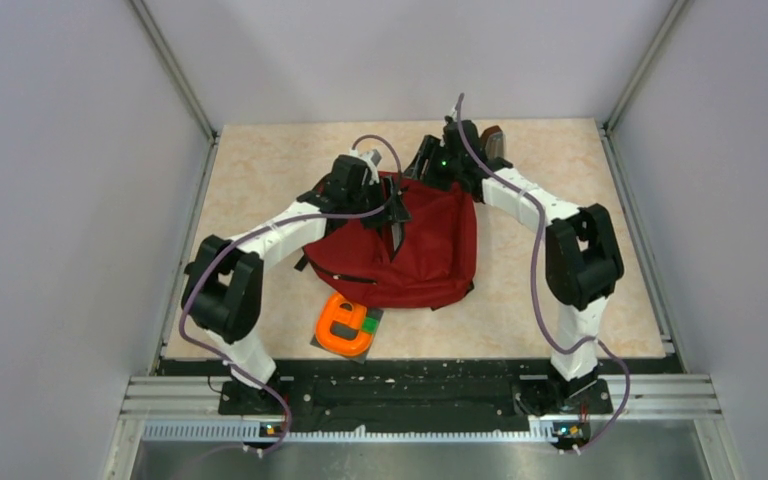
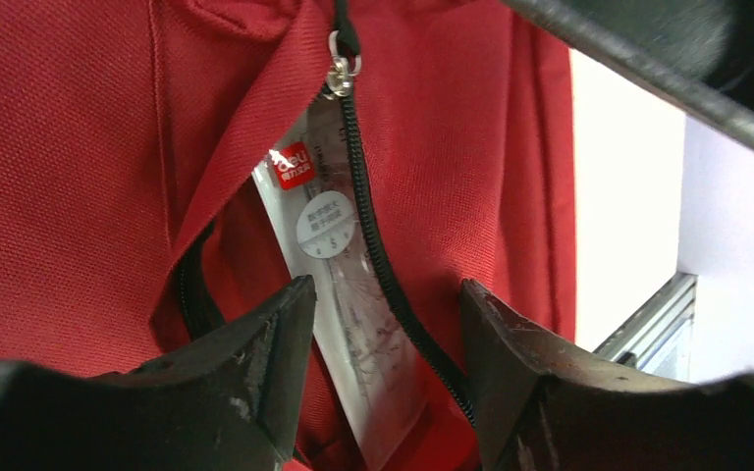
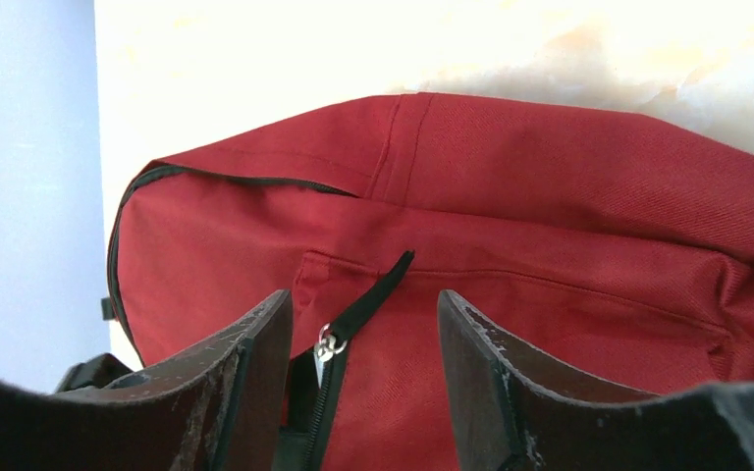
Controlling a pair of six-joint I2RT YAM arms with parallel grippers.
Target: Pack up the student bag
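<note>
The red bag (image 1: 425, 260) lies on the table with its zipped opening gaping. Inside it, a clear-and-white package with a red label (image 2: 339, 285) shows through the gap in the left wrist view. Over this opening my left gripper holds its fingers apart, the black zipper edge and package lying beneath them. Near the bag's far end, my right gripper is also open, above a metal zipper pull with a black tab (image 3: 332, 339). Neither gripper clearly grasps anything. An orange case (image 1: 343, 325) with a green patch lies in front of the bag.
A brown-edged clear item (image 1: 493, 140) rests at the back, partly behind the right arm. Free table (image 1: 550, 300) lies right of the bag. Both arms reach close together over the bag's far part.
</note>
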